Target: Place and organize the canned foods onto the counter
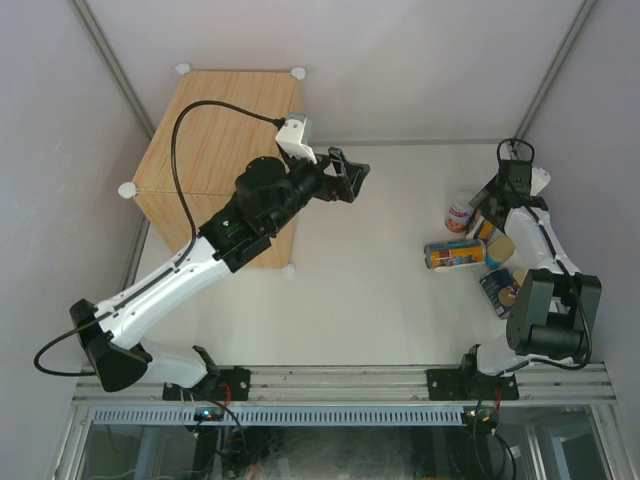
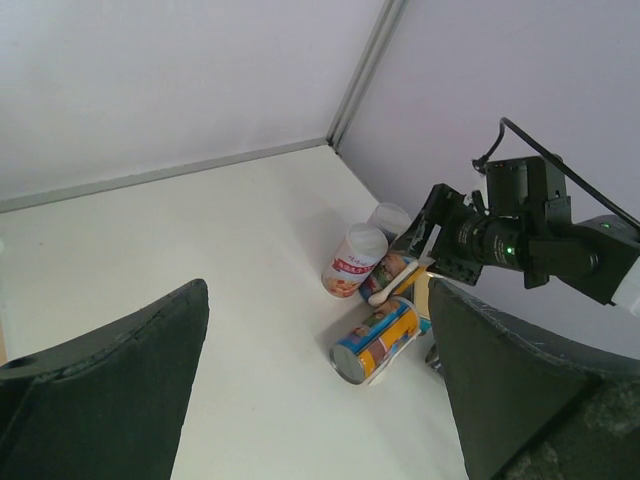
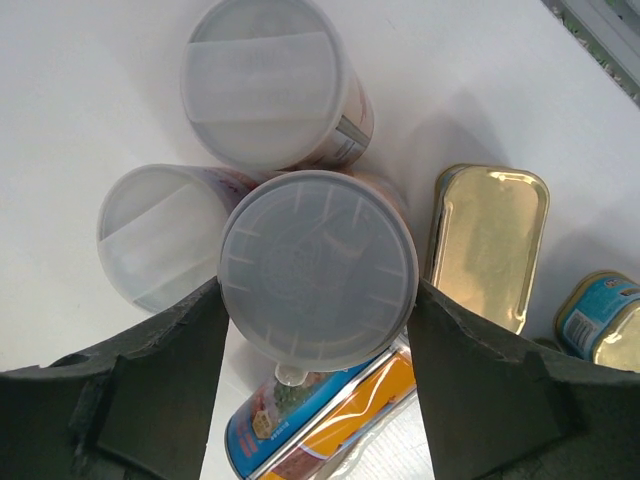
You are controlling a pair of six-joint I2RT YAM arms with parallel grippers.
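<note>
At the right of the counter sit several cans: an upright red-and-white can (image 1: 459,214), a lying blue-orange can (image 1: 455,254), a gold rectangular tin (image 3: 485,245) and a small blue tin (image 3: 598,315). My right gripper is down among them, its fingers either side of a clear-lidded can (image 3: 318,260); whether they grip it is unclear. My left gripper is open in the air over the middle of the counter, with nothing between its fingers.
A wooden box (image 1: 215,120) stands at the back left, partly under my left arm. The middle of the counter (image 1: 370,280) is clear. Walls bound the back and right.
</note>
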